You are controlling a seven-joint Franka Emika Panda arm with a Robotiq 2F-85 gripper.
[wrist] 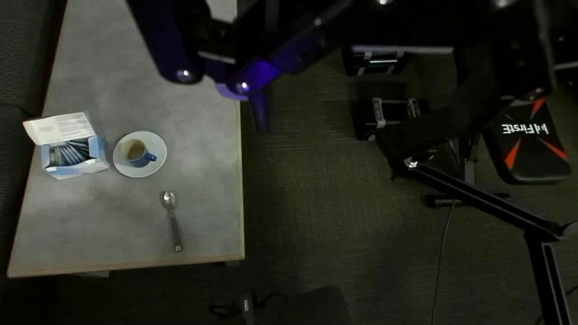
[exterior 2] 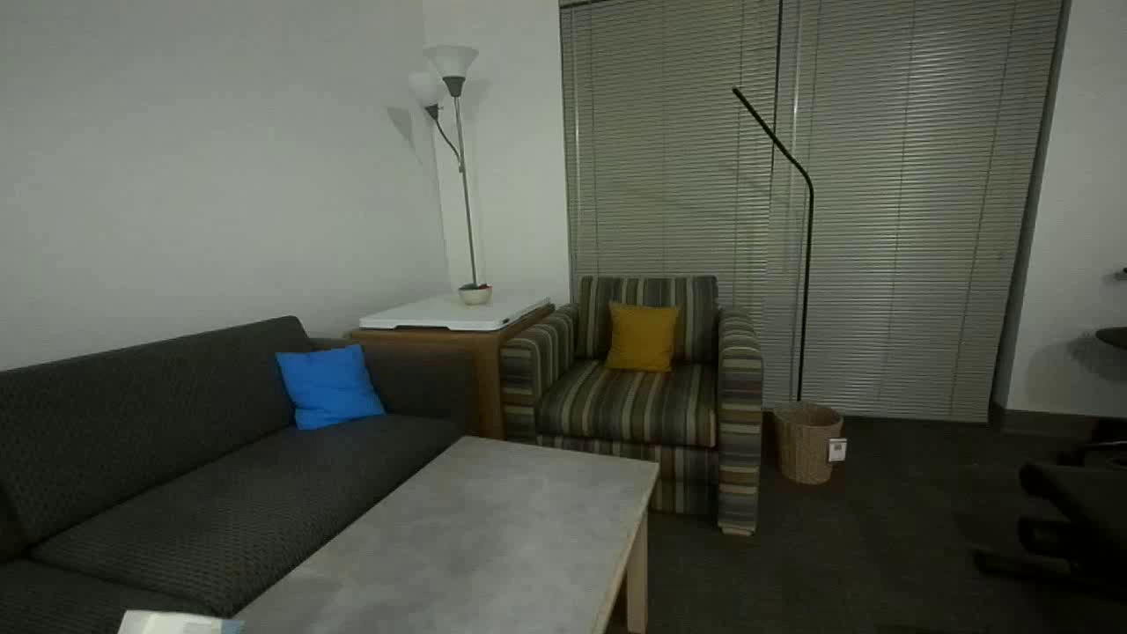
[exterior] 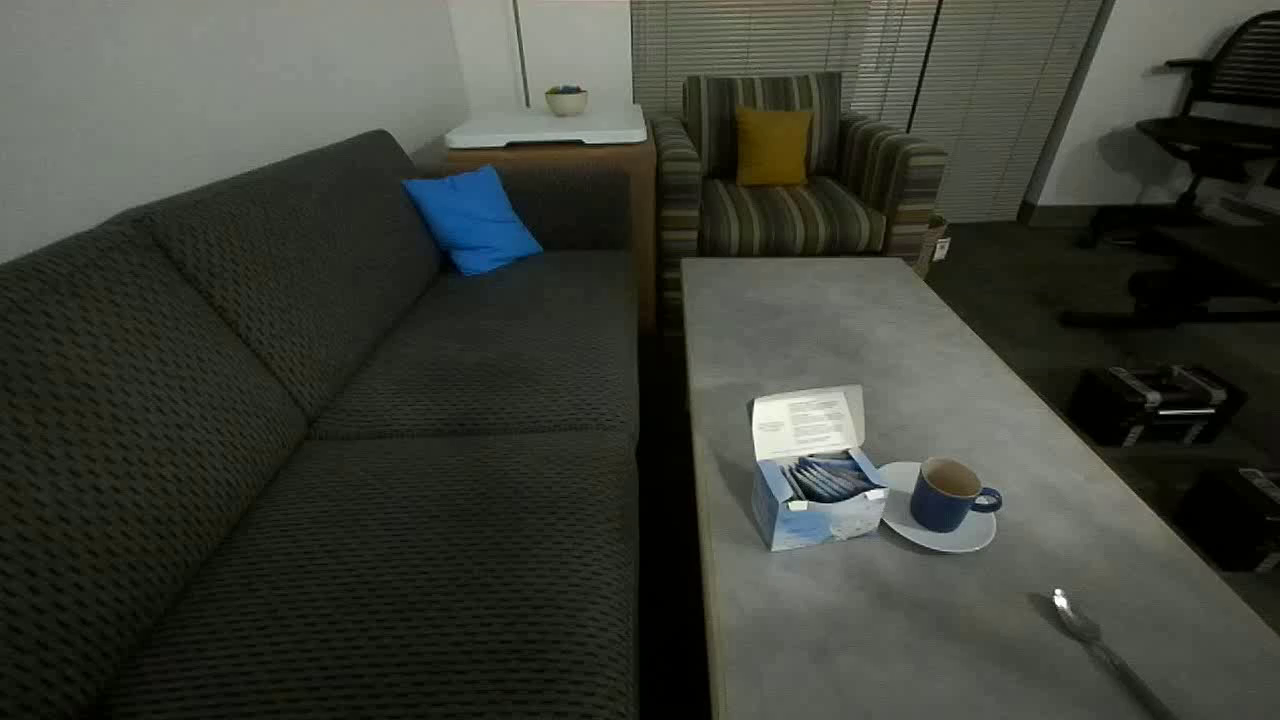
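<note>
Dark, partly purple-lit parts of my gripper fill the top of the wrist view. It is open, with the grey tabletop and the floor showing past its fingers [wrist: 260,111]. It appears beyond the table's edge, well apart from the tabletop objects. A blue cup [exterior: 939,499] with a tan inside stands on a white saucer [exterior: 960,540]. Beside it, a light-blue box [exterior: 828,526] has its lid raised, showing several packets. A metal spoon [wrist: 172,219] lies on the grey table [wrist: 103,227]. Neither exterior view includes the gripper; the second shows no cup or spoon.
A dark sofa [exterior: 480,516] runs along the table. Past the table's far end is a striped armchair [exterior 2: 634,417]. Black cases [exterior: 1158,402] stand on the floor across from the sofa. The table's far half [exterior: 816,312] is clear.
</note>
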